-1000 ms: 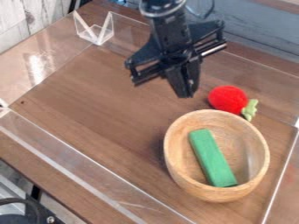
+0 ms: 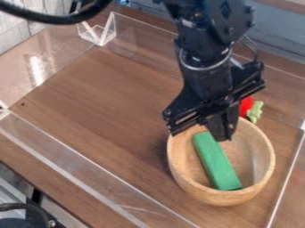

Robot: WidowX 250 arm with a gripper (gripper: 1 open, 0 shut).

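My gripper [image 2: 201, 118] hangs over the rear rim of a round wooden bowl [image 2: 185, 174], at the right of the camera view; whether its fingers are open or shut is hard to make out. A green rectangular block [image 2: 217, 166] lies inside the bowl, below and just in front of the gripper. A red object with a green top [image 2: 248, 106], partly hidden by the gripper, sits behind the bowl.
The brown tabletop [image 2: 95, 107] is clear to the left. A clear plastic piece [image 2: 96, 28] stands at the back left, and transparent edging runs along the table's edges.
My gripper has moved down and toward the front, from above the middle of the table to over the bowl, now covering much of the red object.
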